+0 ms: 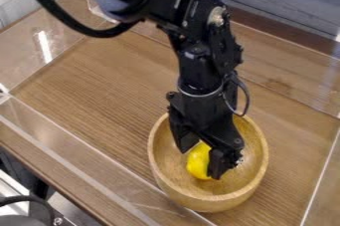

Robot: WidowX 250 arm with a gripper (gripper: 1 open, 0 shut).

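A wooden bowl sits on the wooden table near the front right, with a yellow object inside it. My black gripper is down in the bowl over the yellow object, partly hiding it. Whether its fingers are shut on the object or open around it is hard to make out.
The bare tabletop stretches to the left and behind the bowl. A clear strip runs along the left front edge, with a cable below it. A pale wall stands at the back.
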